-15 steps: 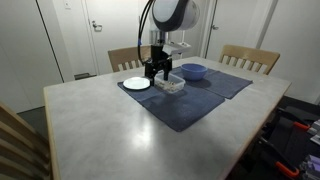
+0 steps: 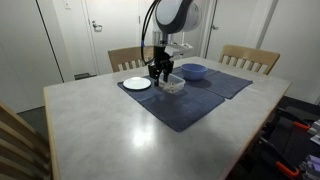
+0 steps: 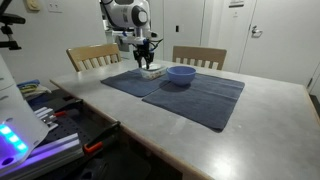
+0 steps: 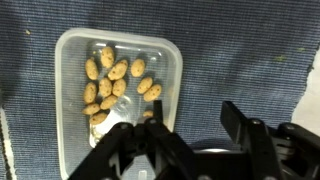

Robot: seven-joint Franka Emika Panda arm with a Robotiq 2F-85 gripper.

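Observation:
In the wrist view, a clear plastic container (image 4: 76,88) holds several small tan, nut-like pieces (image 4: 118,70). My gripper stands part open, its fingers (image 4: 230,114) apart with no piece seen between them. The left finger overlaps the container's lower right corner in this view; whether it touches cannot be told. From exterior view 1, the gripper (image 2: 160,76) is low beside the container (image 2: 172,84), with a white plate (image 2: 137,83) to its left. The container (image 3: 153,71) shows small in exterior view 2.
A blue bowl (image 2: 194,72) stands behind and right of the container. Dark placemats (image 2: 188,109) lie under these things and at the far right (image 2: 230,85). The near left of the table (image 2: 90,125) is bare. Chairs surround it.
In exterior view 1 my gripper has shifted slightly right, closer to the container. Plate, bowl and container look unmoved.

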